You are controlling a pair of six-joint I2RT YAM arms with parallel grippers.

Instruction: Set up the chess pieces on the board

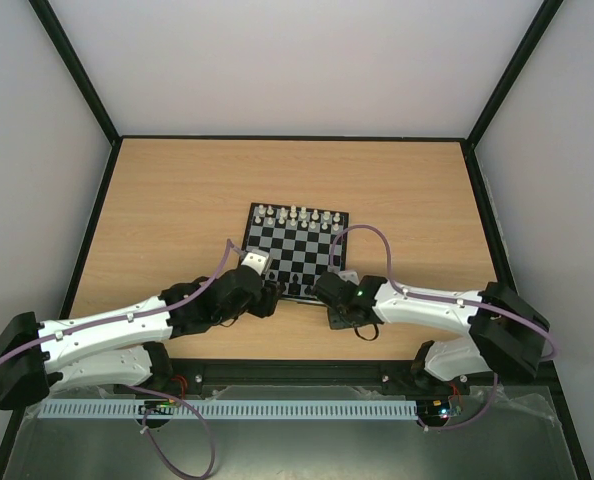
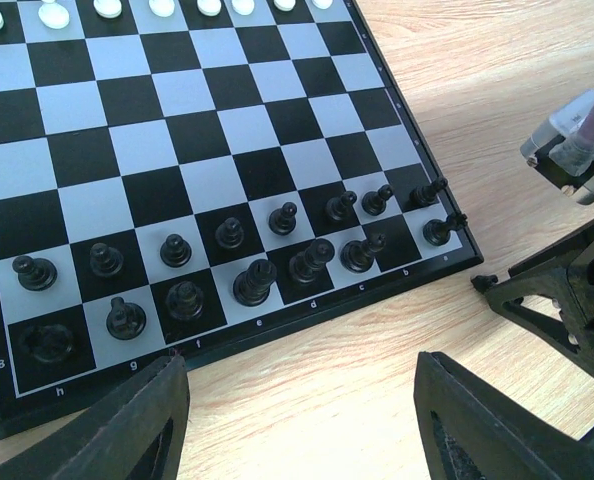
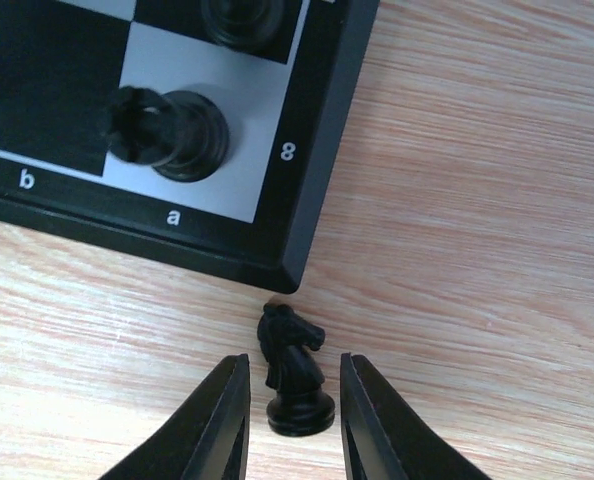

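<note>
The chessboard [image 2: 267, 335] carries white pieces [image 2: 162, 6] at its far side and black pieces [image 2: 253, 283] in two rows at its near side. Between the corner black rook [image 3: 167, 135] and the piece further along its row, one dark square is bare. Just outside that corner, a black knight [image 3: 297, 372] lies on its side on the table. The fingers of my right gripper stand around it, with gaps on both sides. In front of the board's near edge, my left gripper is open and empty.
Bare wooden table [image 1: 407, 190] surrounds the board on all sides. The right gripper sits close to the board's corner, and the purple cable [image 1: 382, 235] of that arm arches above the board's right edge.
</note>
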